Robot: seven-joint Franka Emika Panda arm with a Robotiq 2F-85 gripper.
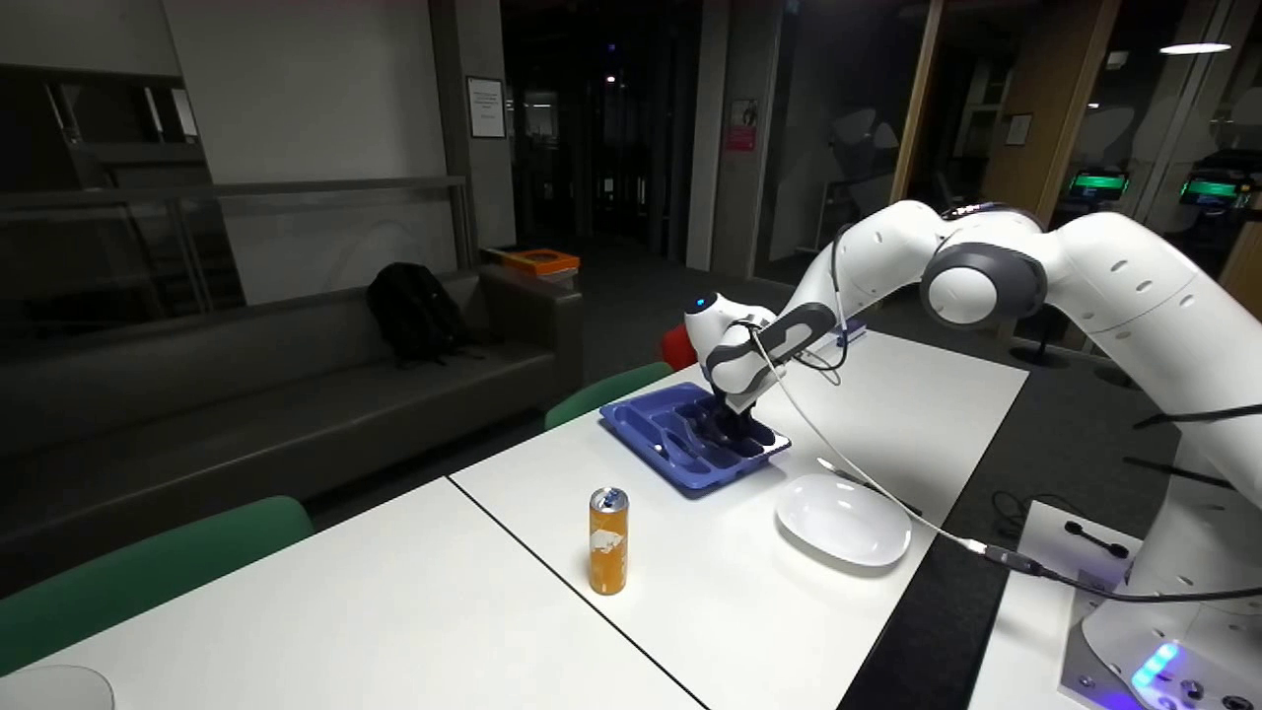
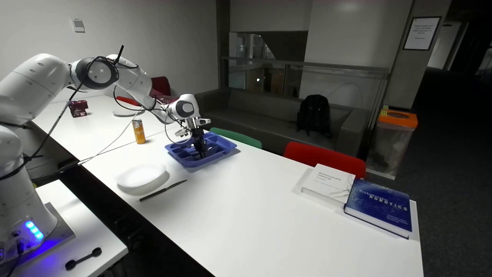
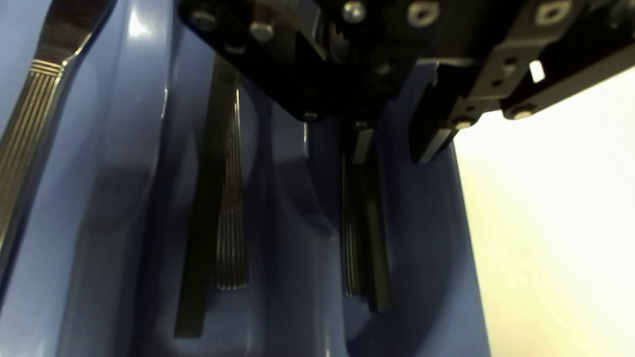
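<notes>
A blue cutlery tray (image 1: 671, 454) lies on the white table, and my gripper (image 2: 201, 153) reaches down into it. In the wrist view the gripper is over the compartment along the tray's edge, its two fingertips apart. Below the left fingertip lie a black handle (image 3: 376, 250) and a ribbed metal handle (image 3: 351, 256) side by side. I cannot tell whether their hidden upper ends pass between the fingers. The neighbouring compartment has another black handle (image 3: 202, 226) and a ribbed metal handle (image 3: 232, 250). At far left is a larger ribbed handle (image 3: 27, 131).
Near the tray are a white dish (image 1: 843, 521), a black-handled knife (image 2: 163, 189) and an upright orange can (image 1: 608, 542). Two books, one white (image 2: 328, 182) and one blue (image 2: 378, 205), lie at the table's far end. Much of the table between is clear.
</notes>
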